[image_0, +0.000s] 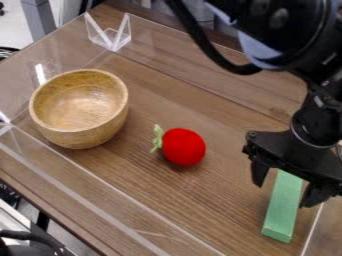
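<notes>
My black gripper (283, 160) hangs at the right, over the upper end of a green block (279, 220) lying on the wooden table (160, 210). Its fingertips point down around that end; whether they touch or grip the block I cannot tell. A red tomato-like object (183, 149) with a green top lies left of the gripper, apart from it.
A wooden bowl (80, 130) stands at the left. A clear plastic holder (110, 30) is near the back edge at upper left. The table's middle and front are mostly clear.
</notes>
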